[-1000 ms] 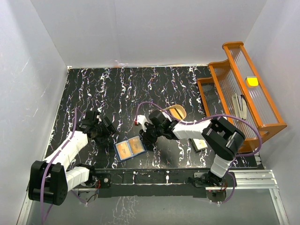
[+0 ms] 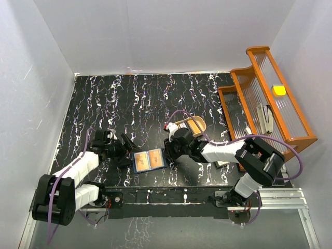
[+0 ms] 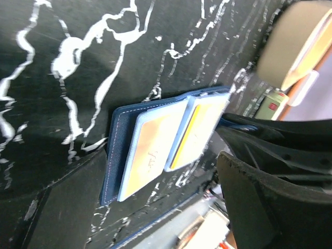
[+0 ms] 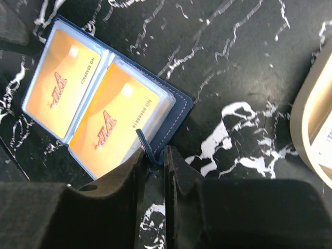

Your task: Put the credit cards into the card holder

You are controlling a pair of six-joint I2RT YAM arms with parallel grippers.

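Note:
An open dark-blue card holder [image 2: 149, 161] lies on the marble table, a yellow card stack in each side [image 4: 62, 78]. My right gripper is shut on the holder's right edge, which shows between its fingertips in the right wrist view. My left gripper [image 2: 127, 148] stands open at the holder's left side; in the left wrist view its dark fingers frame the holder [image 3: 119, 150] from either side.
A beige oval container [image 2: 198, 124] sits behind the right arm. A wooden shelf unit [image 2: 280, 114] with a yellow block [image 2: 278, 90] stands at the right. The back left of the table is clear.
The holder has shifted right and turned straighter. My right gripper has moved right with it. My left gripper has moved slightly right, closer to the holder's left side.

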